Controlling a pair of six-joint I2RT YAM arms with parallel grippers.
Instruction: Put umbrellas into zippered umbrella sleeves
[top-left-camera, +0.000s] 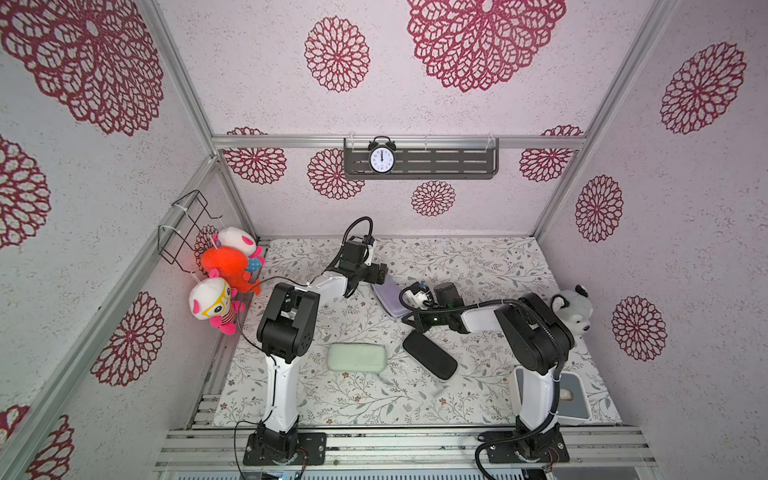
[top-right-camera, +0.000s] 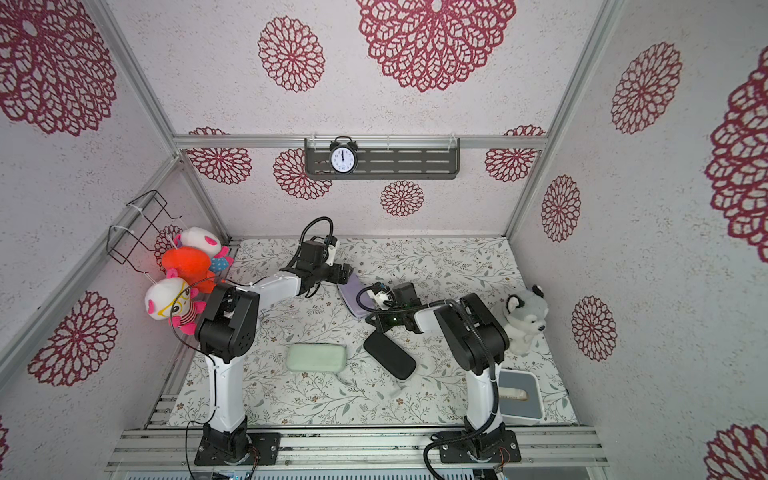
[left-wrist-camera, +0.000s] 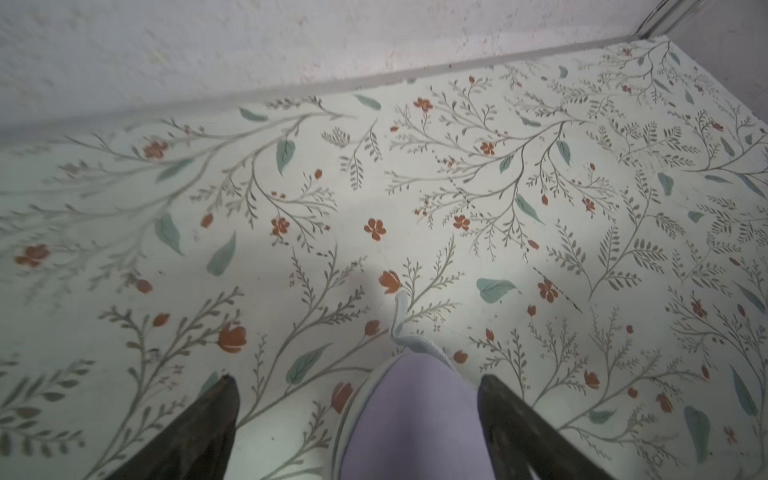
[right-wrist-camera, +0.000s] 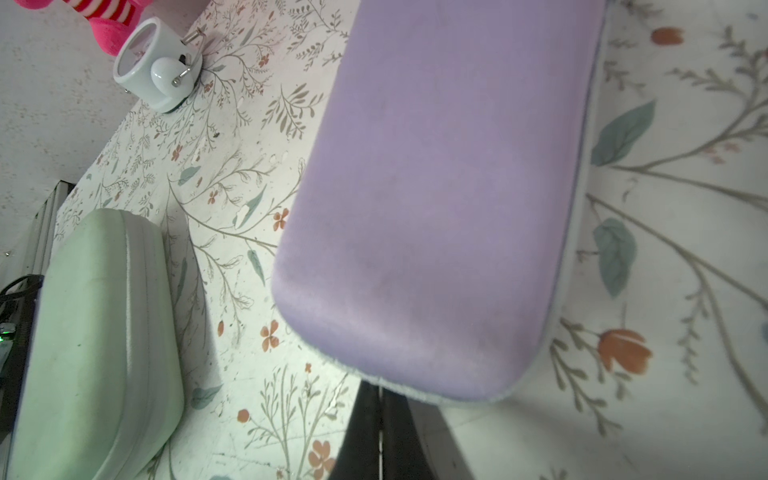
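Note:
The lavender sleeve lies mid-table, its zipper pull toward the back in the left wrist view. My left gripper stands open over the sleeve's far end (left-wrist-camera: 408, 424), fingers on either side. My right gripper is shut at the near end, its fingertips low at or under the sleeve's edge; no grip on it shows. A mint sleeve (top-left-camera: 357, 357) lies at front left and a black one (top-left-camera: 429, 355) at front centre.
Plush toys (top-left-camera: 228, 272) sit along the left, a husky plush (top-right-camera: 525, 316) at the right, and a grey tray (top-right-camera: 528, 400) at front right. The back of the table is clear.

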